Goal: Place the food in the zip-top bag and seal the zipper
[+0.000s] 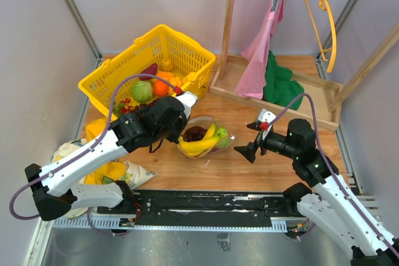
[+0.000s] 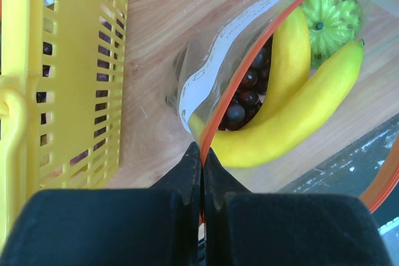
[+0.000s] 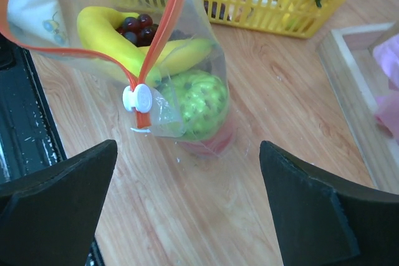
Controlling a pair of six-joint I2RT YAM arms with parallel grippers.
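The zip top bag (image 1: 206,135) stands open on the table, holding bananas (image 2: 293,123), dark grapes (image 2: 243,107) and a bumpy green fruit (image 3: 196,101). My left gripper is shut on the bag's orange-edged rim at its left end. A white zipper slider (image 3: 137,98) sits at the rim's other end. My right gripper (image 1: 250,144) stands open to the right of the bag, apart from it; in the right wrist view the bag lies ahead of its fingers.
A yellow basket (image 1: 100,88) of more produce stands behind left. A wooden rack (image 1: 227,23) with pink cloth and hangers is at back right. Yellow and patterned cloths (image 1: 103,172) lie at front left. Bare table surrounds the bag's front and right.
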